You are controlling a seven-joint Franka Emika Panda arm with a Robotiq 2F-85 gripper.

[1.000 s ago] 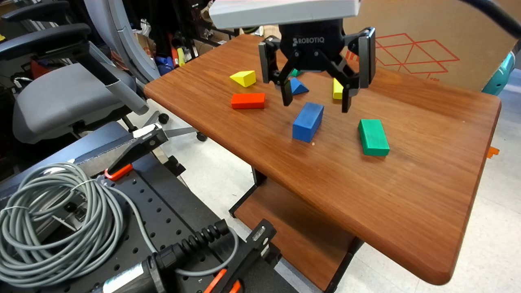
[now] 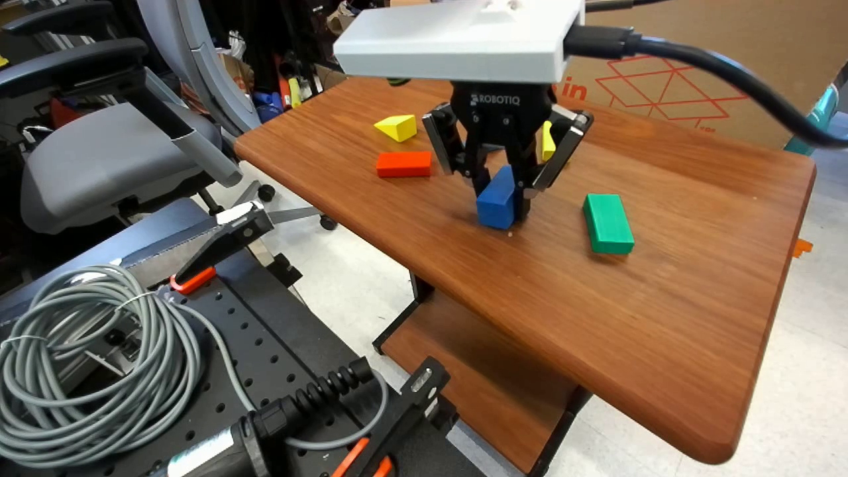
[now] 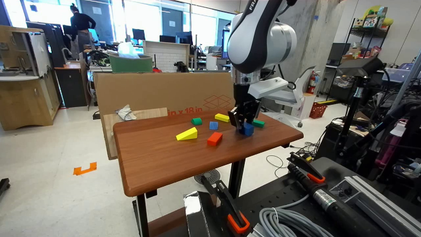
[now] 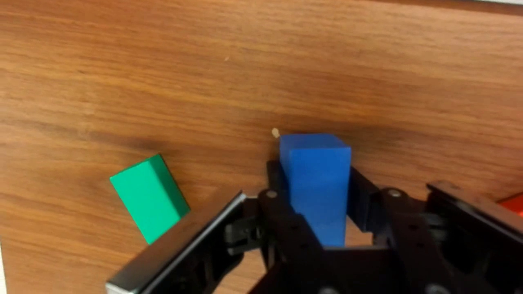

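Observation:
A blue rectangular block (image 2: 496, 203) rests on the wooden table, and my gripper (image 2: 499, 197) is shut on it from both sides. In the wrist view the blue block (image 4: 319, 191) is pinched between the dark finger pads, its near end reaching past them. The second exterior view shows the same blue block (image 3: 247, 129) low at the tabletop under the gripper (image 3: 243, 127).
A green block (image 2: 609, 223) lies to one side of the gripper, a red block (image 2: 403, 164) and a yellow wedge (image 2: 397, 127) to the other. Behind are a small blue block (image 3: 213, 125), a green piece (image 3: 196, 121) and a yellow block (image 3: 222, 117). The table's front area (image 2: 604, 334) is bare.
My gripper has come down from above the blue block, and its fingers have closed from wide apart onto the block's sides. The other blocks lie where they were.

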